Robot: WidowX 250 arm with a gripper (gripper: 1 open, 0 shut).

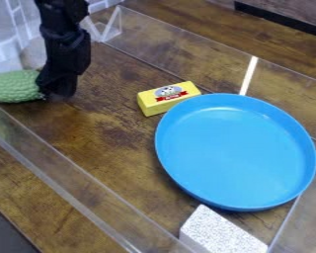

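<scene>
A green knitted, rounded object (pixel 16 86) lies at the left edge by the clear wall. My black gripper (pixel 55 85) is down at its right end, against it or just beside it; its fingers are dark and blurred, so whether they are open or shut on it does not show.
A yellow box (pixel 168 96) lies in the middle, left of a large blue plate (pixel 235 150). A white speckled block (pixel 221 233) is at the bottom right. Clear plastic walls border the wooden surface, which is bare at centre left.
</scene>
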